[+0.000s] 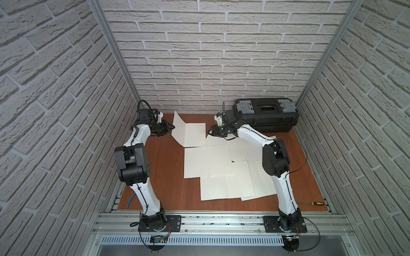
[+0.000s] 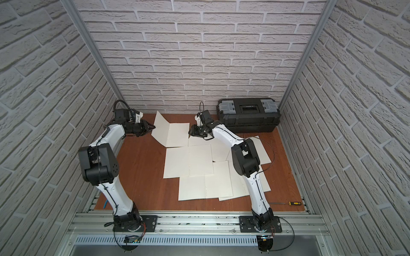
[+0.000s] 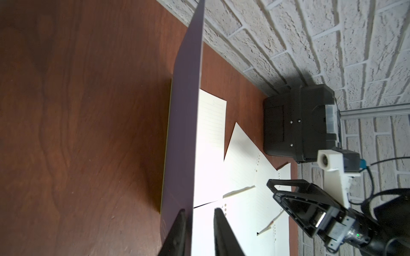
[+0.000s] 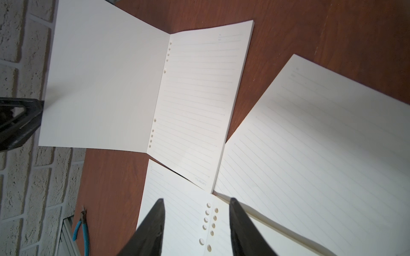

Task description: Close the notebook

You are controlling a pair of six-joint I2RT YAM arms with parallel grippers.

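Observation:
At the back left, the open notebook's lined pages (image 1: pixel 195 134) lie flat. Its pale cover (image 1: pixel 178 129) is raised and leans to the left, its purple-grey outer face (image 3: pixel 181 136) seen in the left wrist view. Beside the cover's free edge is my left gripper, open with its fingers apart and not clamped on anything; the edge runs close by its left finger. In the right wrist view, a left fingertip meets the cover's (image 4: pixel 102 81) outer edge. My right gripper is open and empty, over papers right of the notebook.
Several other open notebooks (image 1: pixel 208 162) spread across the middle and right of the table. A black toolbox (image 1: pixel 267 113) stands at the back right. A screwdriver (image 1: pixel 317 203) and blue-handled pliers (image 4: pixel 85 236) lie near the edges. Bare wood (image 1: pixel 164 170) shows at left.

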